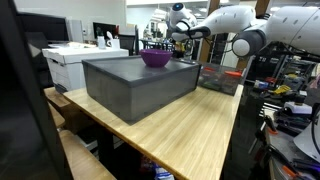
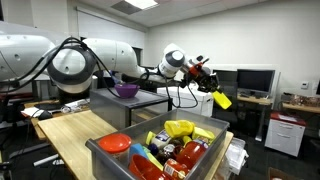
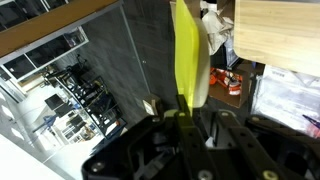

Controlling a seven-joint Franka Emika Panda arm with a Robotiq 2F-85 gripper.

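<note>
A yellow object (image 2: 220,101) hangs tilted from my gripper (image 2: 211,87), high above the far side of the grey bin in exterior view 2. The fingers are shut on its upper end. In the wrist view the same yellow object (image 3: 187,48) appears as a long strip running up from the dark gripper body. What exactly it is cannot be made out. Exterior view 1 has the gripper small and far off at the top, with the yellow object not clearly visible there.
A grey bin (image 2: 105,164) holds several items, among them yellow pieces (image 2: 181,128) and a red-lidded jar (image 2: 115,143). A purple bowl (image 1: 156,58) rests on a dark grey box (image 1: 133,95). The wooden table (image 1: 170,140) is clear in front of that box.
</note>
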